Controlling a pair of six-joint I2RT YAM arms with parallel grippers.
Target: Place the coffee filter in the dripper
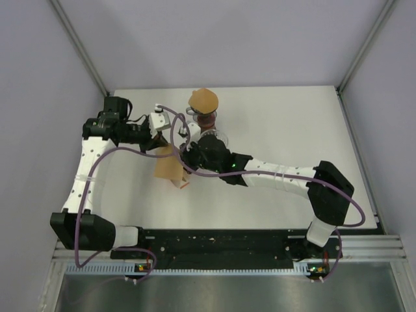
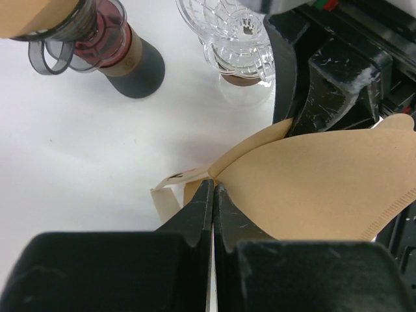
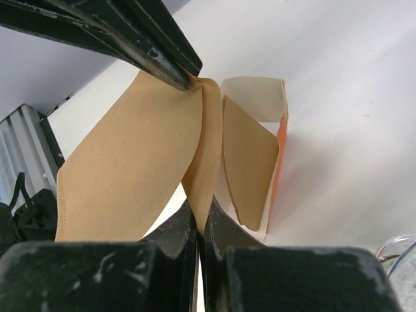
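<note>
A tan paper coffee filter (image 1: 168, 166) hangs between my two grippers, left of centre. My left gripper (image 1: 158, 144) is shut on it from the left; in the left wrist view the filter (image 2: 318, 182) rises from the shut fingertips (image 2: 211, 195). My right gripper (image 1: 184, 156) comes from the right, shut on the filter (image 3: 123, 156), which runs into its fingertips in the right wrist view. The clear dripper (image 2: 221, 26) stands behind, partly hidden in the top view by the right arm.
A dripper (image 2: 133, 71) with a tan paper filter in it stands on a dark cup at the back. An open paper packet (image 3: 257, 97) with more filters lies under my grippers. The table's right side is clear.
</note>
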